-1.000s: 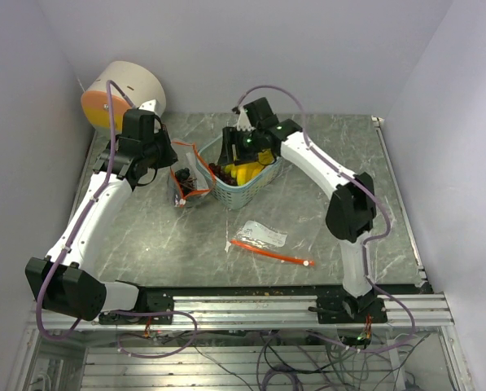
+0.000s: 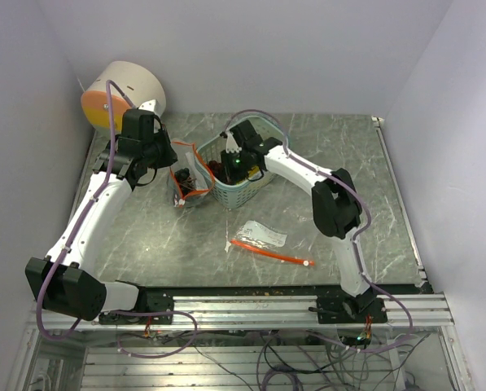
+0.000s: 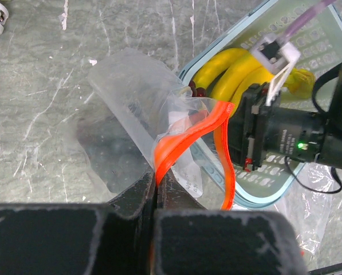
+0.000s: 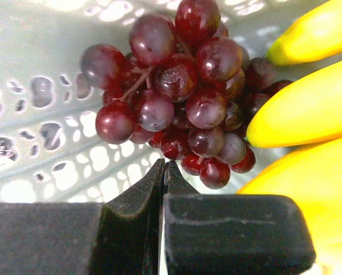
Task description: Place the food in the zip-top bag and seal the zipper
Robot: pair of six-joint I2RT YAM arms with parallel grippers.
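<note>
My left gripper is shut on the orange-rimmed edge of a clear zip top bag [image 3: 119, 97], which stands open with dark items in its lower part, seen through the plastic. Beside it is a pale blue basket [image 3: 255, 200] holding yellow bananas [image 4: 302, 103] and a bunch of red grapes [image 4: 199, 103]. My right gripper is down in the basket, shut, its tips just at the lower side of the grapes, with nothing seen between its fingers.
A flat clear bag with an orange zipper strip [image 2: 271, 254] lies at the front middle. A white cylinder with an orange face [image 2: 133, 81] is at the back left. The table [image 2: 356, 195] is clear on the right.
My right arm has moved left and down into the basket, its gripper now lower among the fruit. The left gripper and the bag held in it have not visibly moved.
</note>
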